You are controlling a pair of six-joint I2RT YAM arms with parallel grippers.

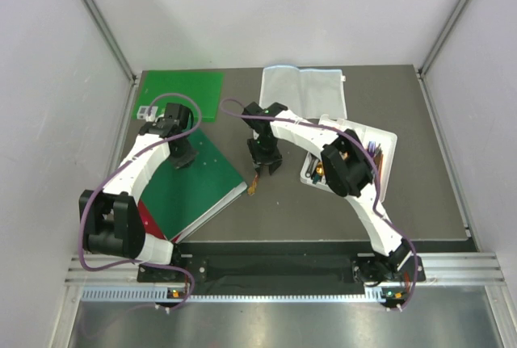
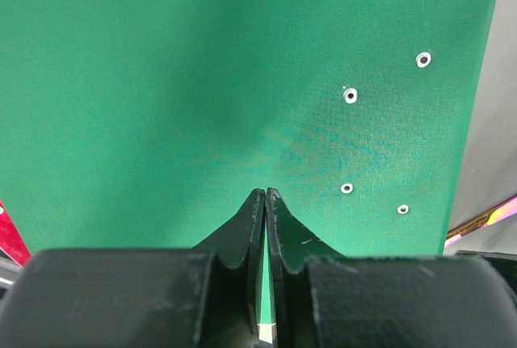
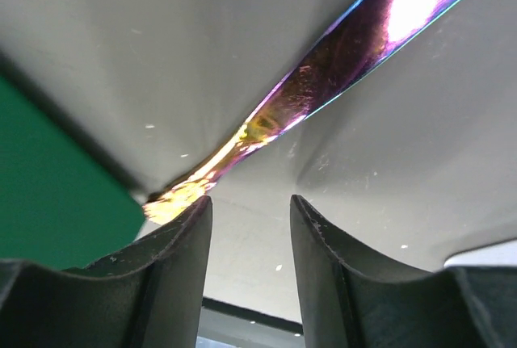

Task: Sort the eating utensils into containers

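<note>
A shiny purple-and-gold utensil (image 3: pixel 266 118) lies slantwise on the grey table in the right wrist view. In the top view only its golden end (image 1: pixel 252 189) shows clearly, at the right gripper (image 1: pixel 263 169). My right gripper stands open, its fingers apart and nothing held between them. The left gripper has its fingertips together over a green board (image 2: pixel 242 65), holding nothing. To the right, a white container (image 1: pixel 388 144) with several utensils (image 1: pixel 376 154) is partly hidden by my right arm.
A bright green sheet (image 1: pixel 198 85) and a white mat-like item (image 1: pixel 303 90) lie at the back. A red piece (image 1: pixel 152 223) shows by the green board's lower left. Bare table (image 1: pixel 315 223) lies in front of the container.
</note>
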